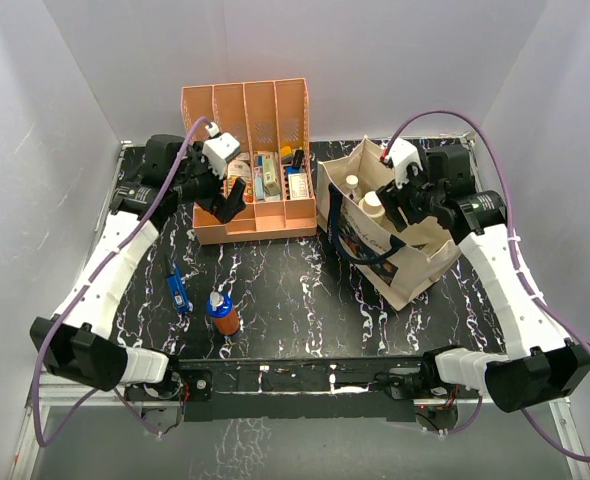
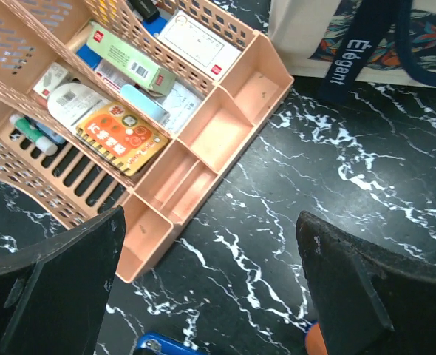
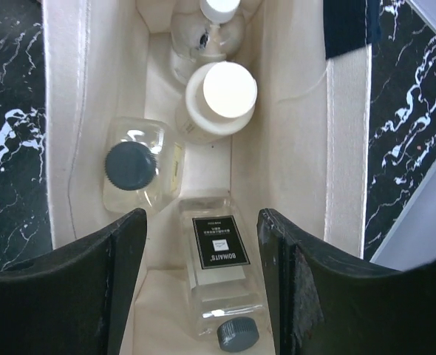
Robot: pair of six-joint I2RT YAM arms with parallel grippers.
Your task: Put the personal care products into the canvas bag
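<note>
The canvas bag (image 1: 415,270) stands at the right. Inside it, in the right wrist view, sit a clear bottle with a white cap (image 3: 203,44), a white bottle (image 3: 218,103), a jar with a dark lid (image 3: 144,170) and a lying clear bottle with a black label (image 3: 219,244). My right gripper hangs open over these. My left gripper is open and empty above the front-left of the pink organizer (image 2: 225,137), which holds small boxes and tubes.
An orange bottle with a blue top (image 1: 224,315) and a blue item (image 1: 177,290) stand or lie at the front left. The centre of the marble table (image 1: 305,310) is clear.
</note>
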